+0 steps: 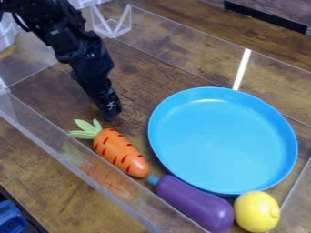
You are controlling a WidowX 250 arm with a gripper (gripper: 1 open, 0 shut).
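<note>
My black gripper (107, 107) reaches down from the top left to the wooden surface, just above the leafy top of an orange toy carrot (119, 150) and apart from it. The fingertips are dark and overlap in this view; no object shows held in them. A blue plate (223, 136) lies to the right of the gripper. Below the plate are a purple toy eggplant (195, 202) and a yellow lemon-like toy (256, 211).
Clear low walls surround the wooden work area (170, 68), which is open above the plate. A blue object (9, 218) sits outside at the bottom left.
</note>
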